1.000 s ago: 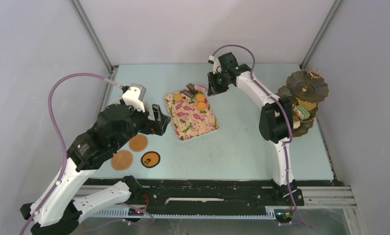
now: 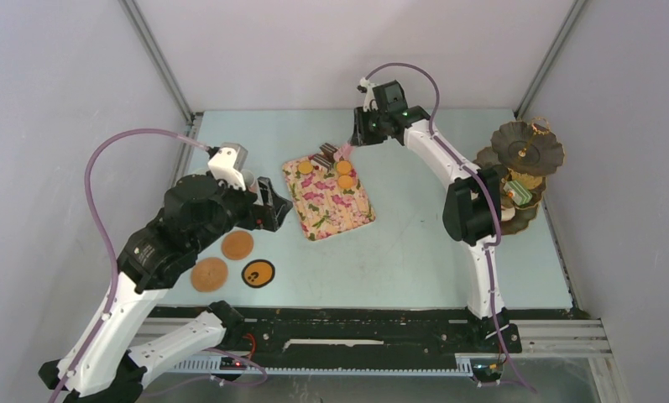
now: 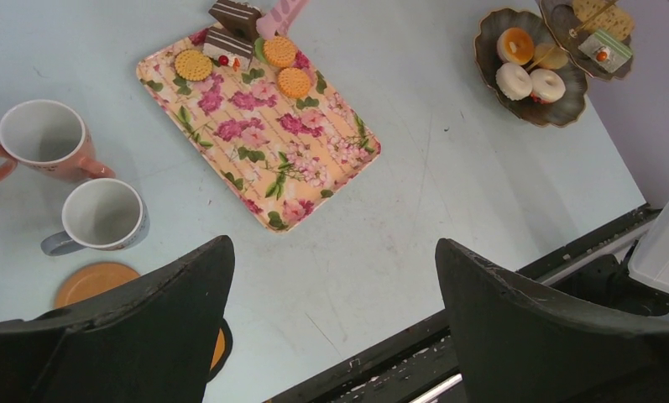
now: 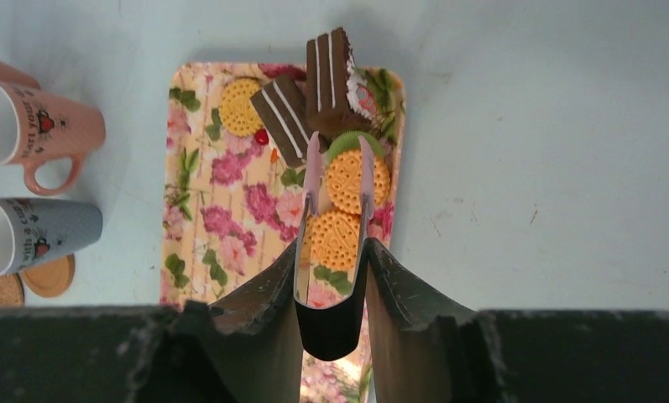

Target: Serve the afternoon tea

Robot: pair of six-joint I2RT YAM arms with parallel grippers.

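Pink tongs (image 3: 282, 15) are clamped in my right gripper (image 2: 363, 137). Their two tips stand apart over the upper right of the floral tray (image 4: 268, 277), with no food visibly pinched. Below the tips lie a round biscuit (image 4: 358, 182) and a green round item (image 4: 353, 143), mostly covered; whether the tips touch them I cannot tell. Two chocolate cake slices (image 4: 326, 71) lean together at the tray's far edge. More biscuits (image 4: 241, 107) lie on the tray. Left of it, my left gripper is open and empty above the table.
A tiered stand (image 2: 528, 151) with pastries is at the far right. Pink mugs (image 3: 45, 138) and a grey-handled mug (image 3: 104, 214) stand left of the tray. Round coasters (image 2: 209, 274) lie at front left. Between tray and stand the table is bare.
The tongs now sit slightly farther back than a second ago. My right gripper has shifted slightly toward the back. The left arm barely moved.
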